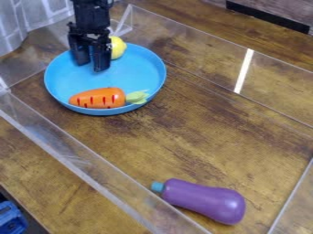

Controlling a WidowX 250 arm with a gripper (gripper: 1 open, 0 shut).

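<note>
My black gripper (pixel 91 57) reaches down from the top into the back-left part of a blue plate (pixel 141 75), open, its fingers low over the plate. A yellow round object (pixel 117 46) sits just right of it at the plate's back edge, partly hidden by the gripper. An orange toy carrot (pixel 98 98) with a pale green top lies at the front of the plate. A purple toy eggplant (pixel 206 200) lies on the wooden table at the lower right.
Clear plastic walls border the work area, one running diagonally along the lower left (pixel 73 160). A blue object (pixel 9 218) is at the lower-left corner. The table's middle and right are otherwise clear.
</note>
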